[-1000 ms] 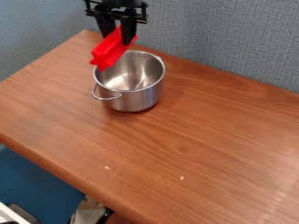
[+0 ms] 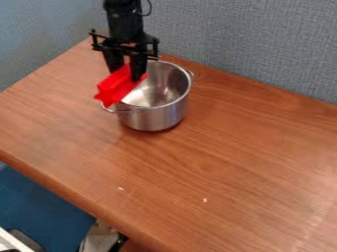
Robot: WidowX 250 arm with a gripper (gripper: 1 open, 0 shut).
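Note:
The black gripper (image 2: 129,65) reaches down from the top left, shut on a red object (image 2: 116,86) with a lobed end. It holds the object at a tilt over the left part of a steel pot (image 2: 166,115) with side handles. The object overlaps the pot's left rim in view; whether it touches the rim cannot be told. The pot stands upright on the wooden table.
The wooden table (image 2: 231,177) is clear to the right and front of the pot. Grey padded walls line the back. A blue floor and some hardware show beyond the table's front-left edge.
The gripper has moved left with the red object, which is now lower over the pot's left side than a moment ago. The pot has moved slightly.

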